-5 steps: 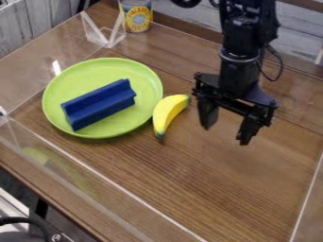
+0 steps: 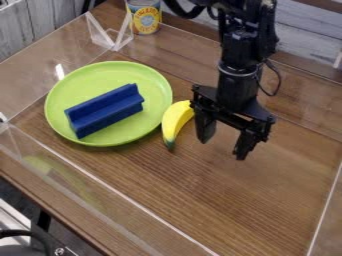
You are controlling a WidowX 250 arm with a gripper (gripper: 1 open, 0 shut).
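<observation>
My black gripper [image 2: 225, 134] hangs low over the wooden table, just right of a yellow banana [image 2: 175, 122]. Its fingers stand apart, and the left one is close beside the banana's upper part; whether it touches cannot be told. The banana lies to the right of a green plate [image 2: 144, 82], which holds a blue rectangular block [image 2: 104, 110].
A can [image 2: 144, 18] and a clear plastic object [image 2: 110, 30] stand at the back left. The table [image 2: 227, 200] is bare in front and to the right. A pale wall runs along the back right.
My gripper has moved left and slightly down toward the banana. The banana, plate and block look unmoved.
</observation>
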